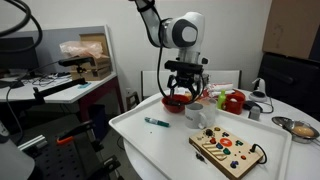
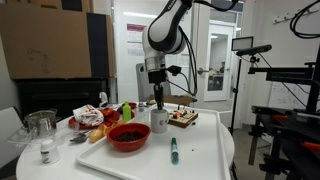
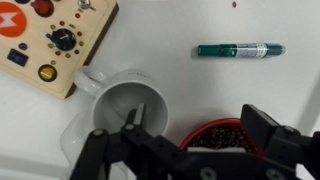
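Observation:
A white mug (image 3: 130, 100) stands on the white tray, with a second clear or pale cup (image 3: 78, 135) partly hidden behind my left finger. Next to the mug is a red bowl (image 2: 127, 137) holding small dark pieces. A green marker (image 3: 240, 50) lies flat and apart from them. My gripper hangs above the tray, open and pointing down, with nothing held. In the wrist view, one finger overlaps the mug and the other overlaps the bowl's side; whether either touches cannot be told.
A wooden activity board (image 1: 226, 150) with knobs and a cable lies on the tray near the mug. Red and green items (image 1: 234, 102) crowd the back. A metal pan (image 1: 299, 129) sits at the far right. In exterior view 1 the tray's front (image 1: 150, 148) holds the activity board.

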